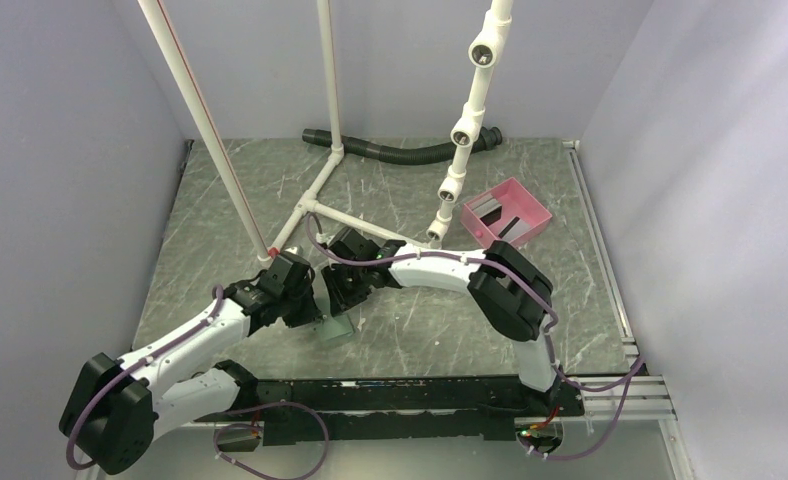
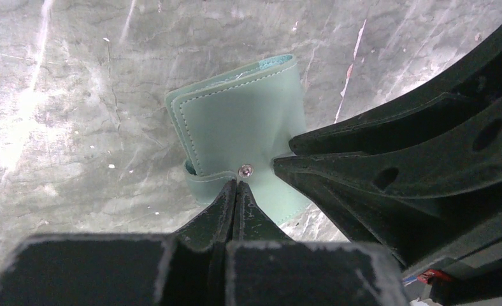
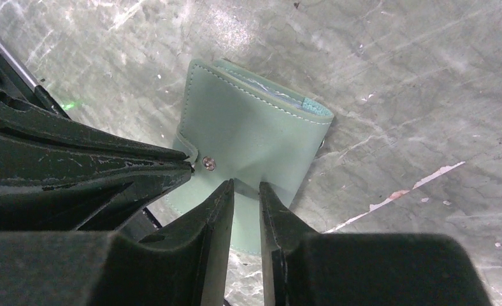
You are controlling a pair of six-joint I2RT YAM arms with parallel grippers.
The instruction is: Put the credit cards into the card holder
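Observation:
The pale green card holder (image 2: 242,118) lies folded on the table, with a metal snap on its face and a strap (image 2: 209,186) at one side. My left gripper is shut, its tips at the strap's end beside the snap; whether the strap is pinched cannot be told. Over the holder, my right gripper is partly open, a narrow empty gap between its fingers. Inside the holder's open edge, a clear lining (image 3: 267,88) shows. No credit card can be made out clearly in any view.
A pink box (image 1: 541,212) at the back right contains a grey-black stack (image 1: 487,208) and a dark flat piece (image 1: 509,227). White pipes (image 1: 370,228) and a black hose (image 1: 410,156) are behind the arms. The table's right front is clear.

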